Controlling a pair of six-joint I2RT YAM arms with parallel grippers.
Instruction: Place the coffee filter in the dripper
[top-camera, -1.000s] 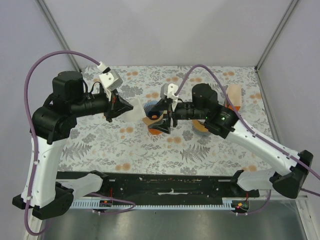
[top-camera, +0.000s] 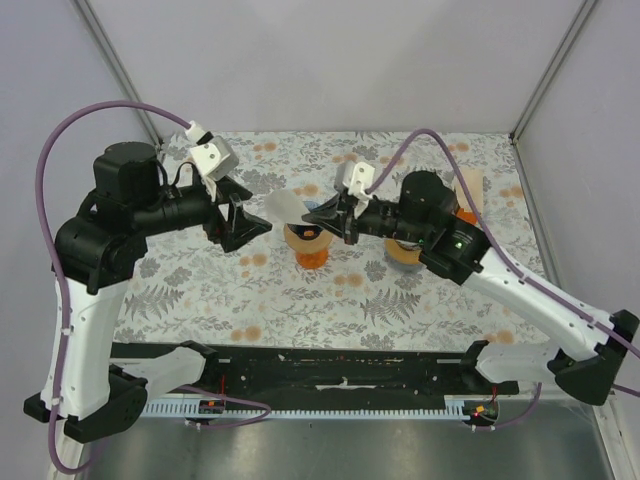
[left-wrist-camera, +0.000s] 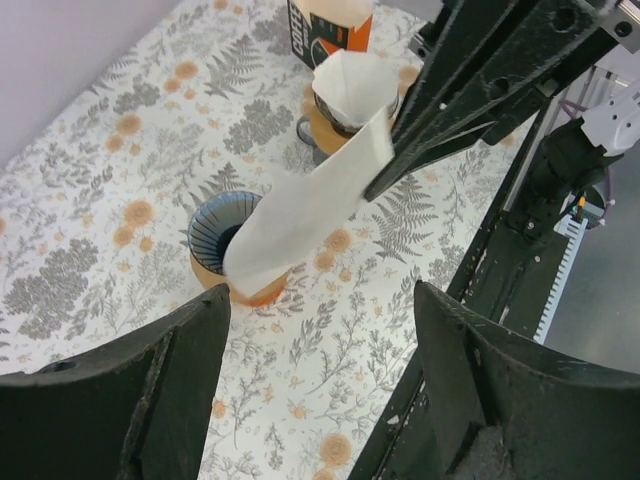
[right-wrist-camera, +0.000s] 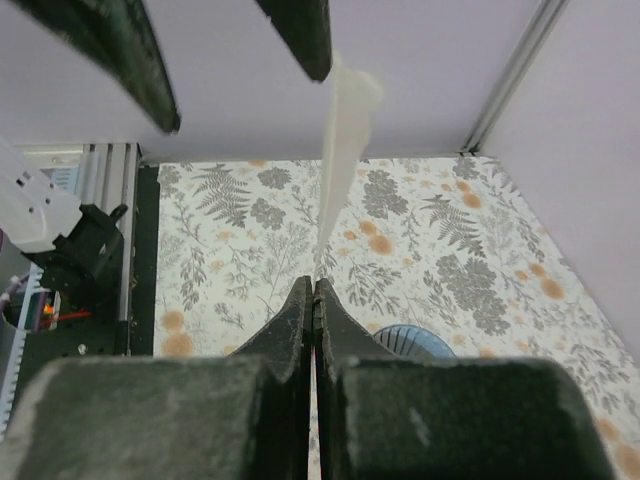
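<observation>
A white paper filter (top-camera: 283, 207) is held up by my right gripper (top-camera: 310, 215), which is shut on its edge; in the right wrist view it rises thin above the fingertips (right-wrist-camera: 312, 300). My left gripper (top-camera: 240, 218) stands open just left of it, and in the right wrist view its two dark fingers are both to the left of the paper. The dripper (left-wrist-camera: 215, 245) (top-camera: 312, 250) sits below the filter, partly hidden by it in the top view.
A second dripper (left-wrist-camera: 330, 130) with paper in it stands to the right, by a coffee filter box (left-wrist-camera: 330, 30). Patterned mat (top-camera: 220, 300) is clear at the front and left.
The filter has passed from the left gripper to the right one; the left gripper has opened and drawn slightly left, and the right arm has shifted a little right.
</observation>
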